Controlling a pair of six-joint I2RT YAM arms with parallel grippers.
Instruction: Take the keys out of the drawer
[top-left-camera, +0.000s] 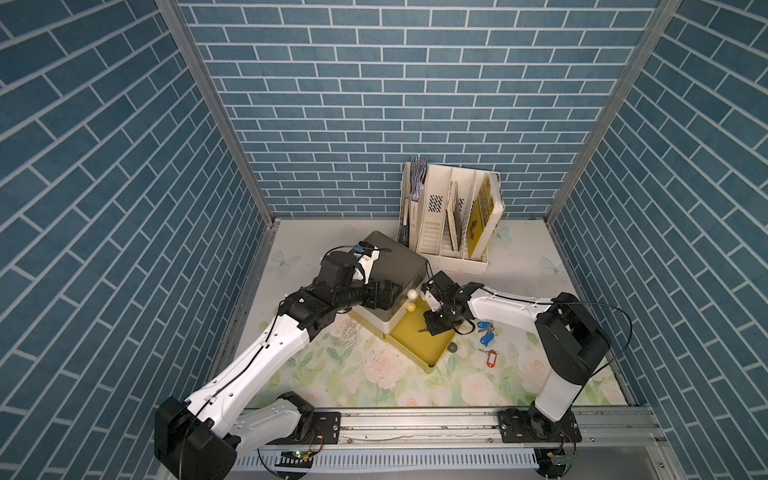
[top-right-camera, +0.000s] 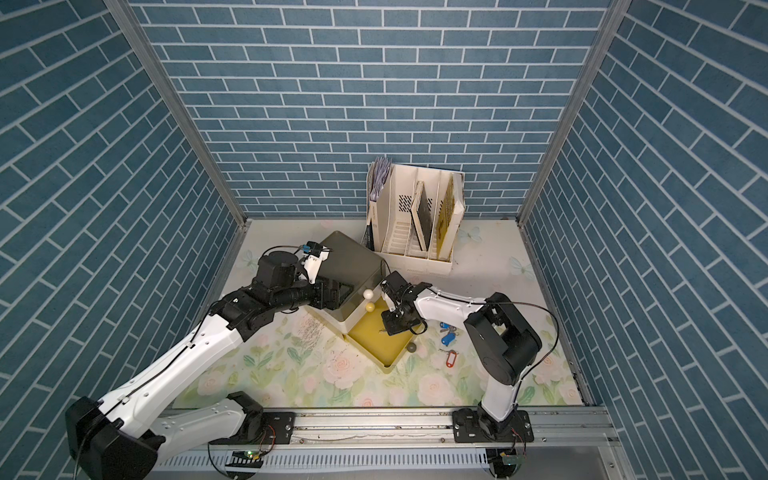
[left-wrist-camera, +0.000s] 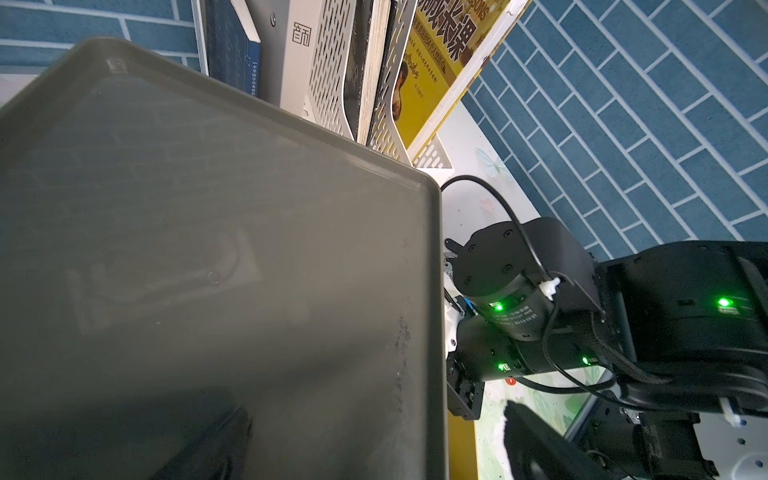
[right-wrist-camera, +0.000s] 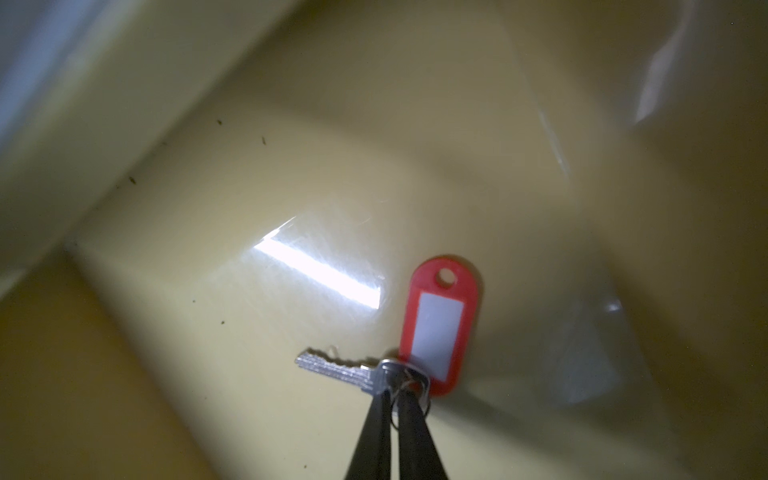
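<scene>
A key (right-wrist-camera: 332, 368) with a red tag (right-wrist-camera: 412, 324) and a metal ring lies on the floor of the open yellow drawer (top-left-camera: 404, 336). Down inside that drawer, my right gripper has its fingertips at the key's head and ring, almost together with a narrow gap. Whether they grip the ring cannot be told. Outside, on the table right of the drawer, lie keys with blue tags (top-left-camera: 486, 339) and a key with a red tag (top-left-camera: 491, 359). My left gripper is open, its fingers spread wide at the grey-topped drawer box (left-wrist-camera: 240, 264).
A white ball (top-left-camera: 413, 294) and a yellow ball (top-left-camera: 411, 307) sit near the box's front. Close by the drawer's right side is a dark round object (top-left-camera: 453, 347). A white file rack (top-left-camera: 452, 260) with books stands behind. The front table is clear.
</scene>
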